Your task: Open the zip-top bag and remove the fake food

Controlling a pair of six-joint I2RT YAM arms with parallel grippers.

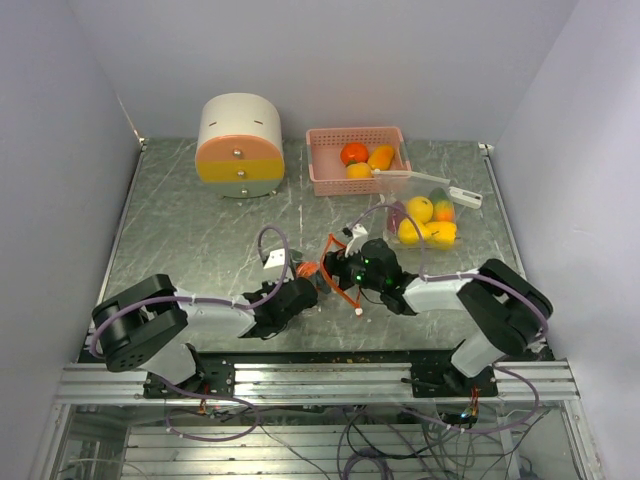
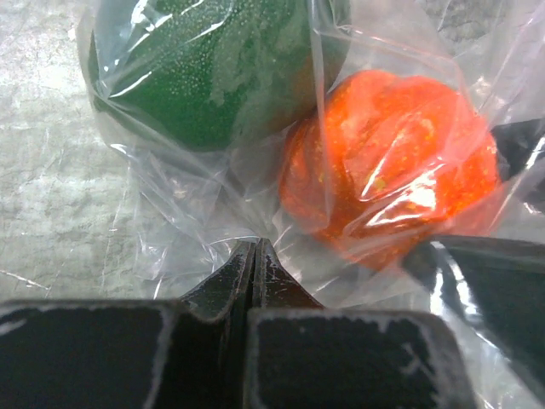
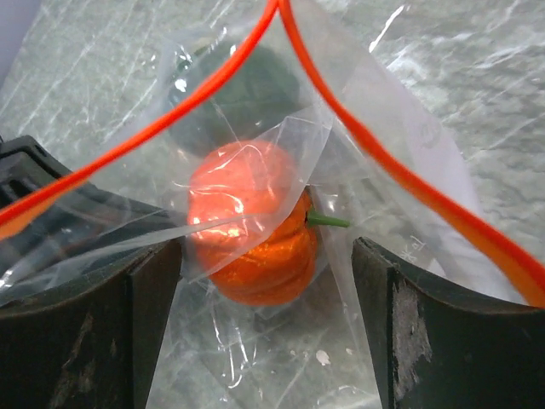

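A clear bag with an orange zip rim (image 1: 345,286) lies between my two grippers, its mouth spread toward the right arm. Inside it are an orange pumpkin-like piece (image 2: 392,162) and a dark green fruit (image 2: 204,68). My left gripper is shut on the bag's clear film, below the two foods. Through the bag's mouth, my right gripper reaches toward the pumpkin; its fingers (image 3: 396,315) stand apart, one on each side of the pumpkin's near end. A green stem shows on the pumpkin's right.
A pink basket (image 1: 328,187) with several fake fruits stands at the back. Right of it lies another clear bag of fruit with a white slider (image 1: 465,198). A striped drawer box (image 1: 240,145) sits back left. The left table area is clear.
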